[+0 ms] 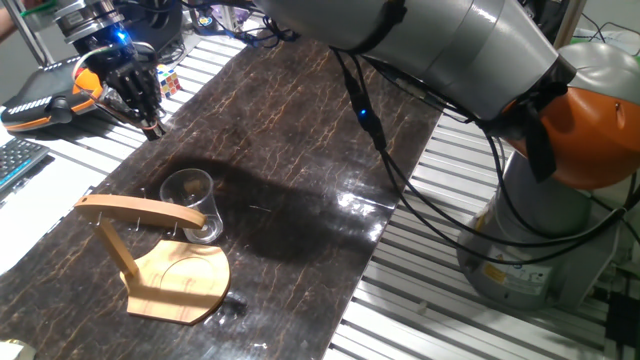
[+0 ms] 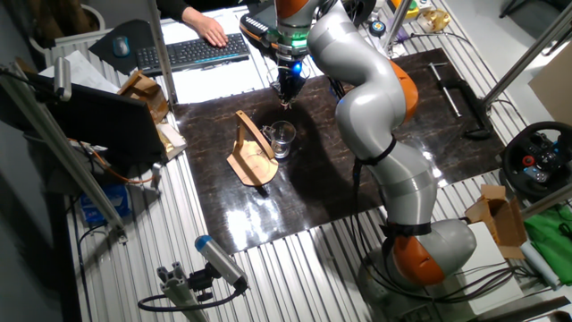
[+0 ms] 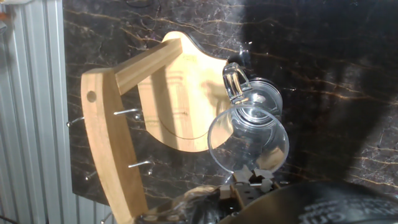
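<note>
A clear glass mug (image 1: pixel 188 188) stands on the dark marbled table, close beside a wooden rack (image 1: pixel 150 211) with metal hooks. The wrist view looks down on the mug's round rim (image 3: pixel 248 139), with its handle (image 3: pixel 232 79) on the side toward the wooden base (image 3: pixel 180 93). In exterior view 2 the mug (image 2: pixel 282 136) is just right of the rack (image 2: pixel 246 159). My gripper (image 1: pixel 153 131) hangs above the mug, apart from it. Its fingertips (image 3: pixel 266 182) show at the bottom of the wrist view, but how far apart they stand is unclear.
An orange-and-black case (image 1: pixel 62 92) and a puzzle cube (image 1: pixel 168 80) lie past the table's far edge. A person's hand (image 2: pixel 211 29) rests on a keyboard (image 2: pixel 192 55) there. The table (image 2: pixel 313 206) is clear toward the arm's base.
</note>
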